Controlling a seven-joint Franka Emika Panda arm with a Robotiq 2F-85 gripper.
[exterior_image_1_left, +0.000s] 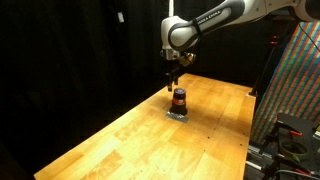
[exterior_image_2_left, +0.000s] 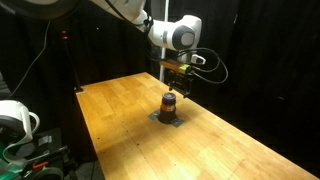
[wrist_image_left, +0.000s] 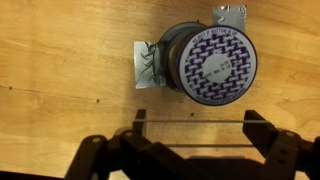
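Note:
A dark jar with a purple-and-white patterned lid (wrist_image_left: 217, 64) stands upright on the wooden table, near the top of the wrist view. From outside, the jar (exterior_image_1_left: 179, 101) shows a dark body with an orange-brown band, and the second exterior view has the same jar (exterior_image_2_left: 168, 104) from the other side. Silver tape (wrist_image_left: 148, 65) lies at its base. My gripper is open above the table, its fingers wide apart and the jar's lid just beyond them, not between them. Thin dark lines span the gap between the fingers.
Much of the wooden table (exterior_image_1_left: 125, 135) around the jar is bare. Black curtains (exterior_image_1_left: 80, 60) hang behind it. A dark stand with cables (exterior_image_1_left: 292, 145) is beside the table at the right of the first exterior view.

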